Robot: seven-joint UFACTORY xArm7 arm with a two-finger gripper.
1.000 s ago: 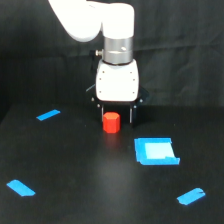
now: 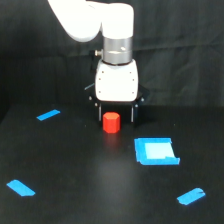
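Note:
A small red block (image 2: pixel 111 122) rests on the dark table near the middle of the camera view. The white arm comes down behind it, and my gripper (image 2: pixel 117 112) is at the arm's lower end, close to the block. Its fingers stand open, spaced wider than the block. Whether they touch the block cannot be made out.
To the right of the block lies a blue-bordered square (image 2: pixel 144 158) with a pale centre. Blue strips mark the table at the left (image 2: pixel 48 115), front left (image 2: pixel 20 188) and front right (image 2: pixel 191 196). The front middle is bare.

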